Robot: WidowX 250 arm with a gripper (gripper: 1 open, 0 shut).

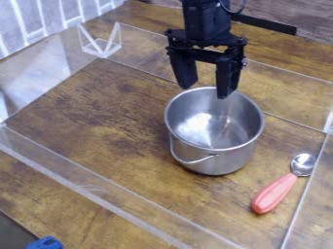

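My black gripper (204, 72) hangs over a steel pot (196, 141), its two fingers apart and pointing down, with nothing visible between them. The pot stands on the wooden table (92, 131) with a wire handle lying against its front side, and looks empty. A spoon with a pink-red handle (275, 193) lies to the right of the pot, its silver bowl toward the back.
Clear plastic walls (108, 219) border the work area. A blue object (45, 242) is at the bottom left corner, partly out of frame. The table left of the pot is bare.
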